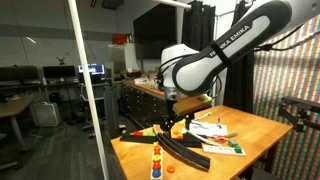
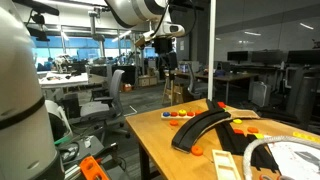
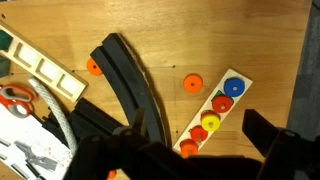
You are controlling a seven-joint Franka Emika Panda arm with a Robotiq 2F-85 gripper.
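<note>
My gripper hangs above the table with its fingers wide apart and nothing between them; exterior view 1 also shows the gripper (image 1: pixel 190 108) clear of the tabletop. Beneath it in the wrist view lies a narrow wooden strip (image 3: pixel 241 76) carrying a slanting row of blue, red, yellow and orange round pieces. A loose orange disc (image 3: pixel 193 83) rests on bare wood just left of the strip's blue end. Farther left, a second orange disc (image 3: pixel 93 67) lies beside a long black curved piece (image 3: pixel 128 78). The dark fingers cover part of the lower wrist view.
A pale slotted wooden frame (image 3: pixel 42 64), red-handled scissors (image 3: pixel 15 98) and a grey cord (image 3: pixel 55 112) crowd the left of the wrist view. Several coloured pieces and a white item (image 2: pixel 300 158) clutter the table in exterior view 2. Bare tabletop (image 2: pixel 150 128) shows near one edge.
</note>
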